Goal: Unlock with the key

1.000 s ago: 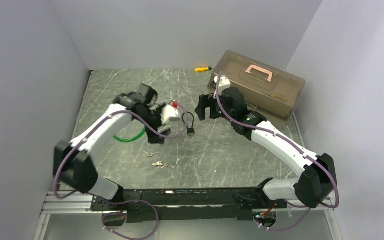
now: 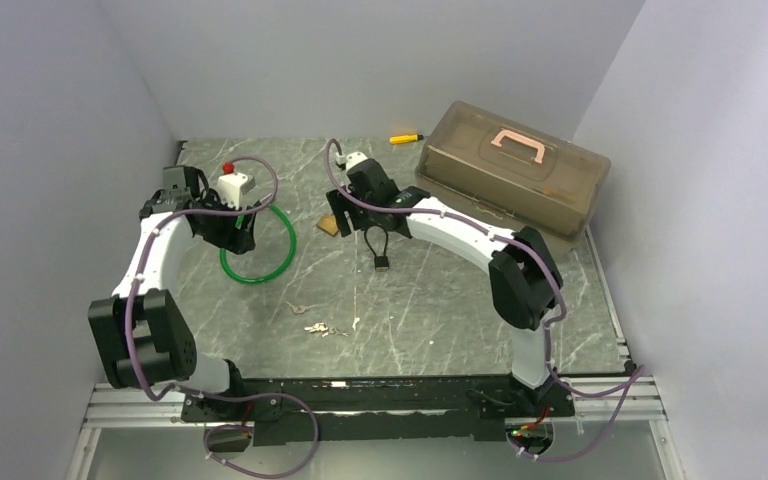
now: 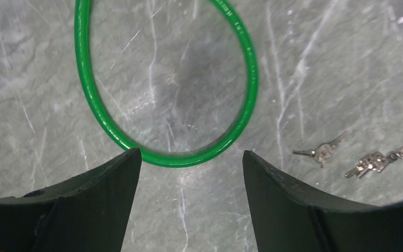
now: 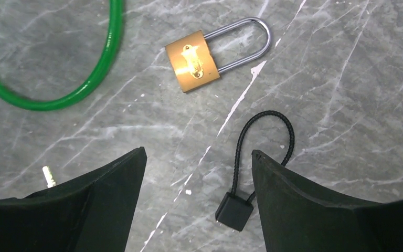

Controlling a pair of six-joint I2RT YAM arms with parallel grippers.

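The brass padlock (image 4: 193,62) lies flat on the grey table, its long steel shackle pointing right in the right wrist view. My right gripper hangs above the table near it, open and empty. In the top view that gripper (image 2: 341,212) covers part of the padlock (image 2: 328,226). Two small groups of keys rest toward the front: a single key (image 3: 322,150) and a bunch of keys (image 3: 380,161), both right of my left gripper. That left gripper is open over the green ring's near edge, nothing between its fingers.
A green ring (image 2: 286,262) lies on the left. The black cable lock (image 4: 234,211) sits close to my right gripper. At the back right stands a brown toolbox (image 2: 500,165), with a yellow-handled tool (image 2: 404,139) beside it. Front right is clear.
My left arm has swung left, from the middle to over the green ring. My right gripper has moved left, from beside the toolbox to the padlock. The objects lie where they were.
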